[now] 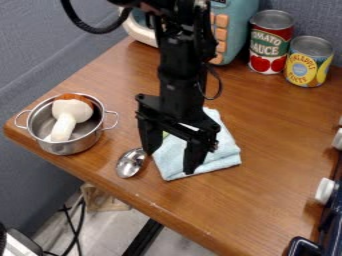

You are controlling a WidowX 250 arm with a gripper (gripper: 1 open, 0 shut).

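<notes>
My black gripper [174, 142] hangs low over a folded pale blue cloth [203, 164] in the middle of the table, its fingers pointing down around a small light object on the cloth that is mostly hidden. Whether the fingers hold it is unclear. Just left of the cloth lies a metal spoon [130, 163]. At the left a steel pot [72, 143] holds a white item [62, 129] and something orange.
A tomato sauce can [267, 47] and a yellow can [309, 67] stand at the back right, near a teal appliance [230, 25]. A dark appliance [326, 215] lines the right edge. The table [267, 135] is clear at centre right.
</notes>
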